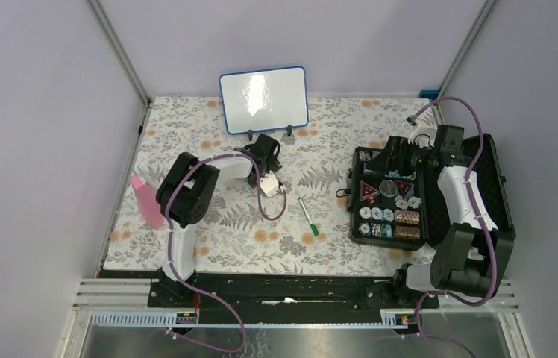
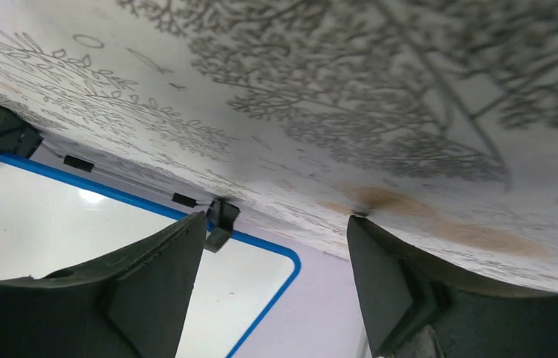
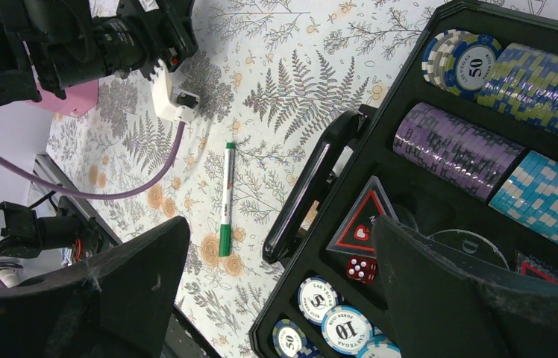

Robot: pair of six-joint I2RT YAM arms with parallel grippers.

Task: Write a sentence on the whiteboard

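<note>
The blue-framed whiteboard [image 1: 283, 97] leans upright at the back of the table, blank apart from glare. A white marker with a green end [image 1: 309, 217] lies on the patterned cloth at mid-table. In the left wrist view, my left gripper has its fingers apart with nothing between them; it is low over the cloth near the board's lower edge and clips. The marker is well to its right and front in the top view. My right gripper stands open and empty above the case of poker chips [image 1: 388, 201].
A pink object [image 1: 147, 203] stands at the left behind the left arm. The chip case, its lid [image 1: 487, 186] open, takes up the right side, its handle [image 3: 313, 186] towards the marker. Cloth around the marker is clear.
</note>
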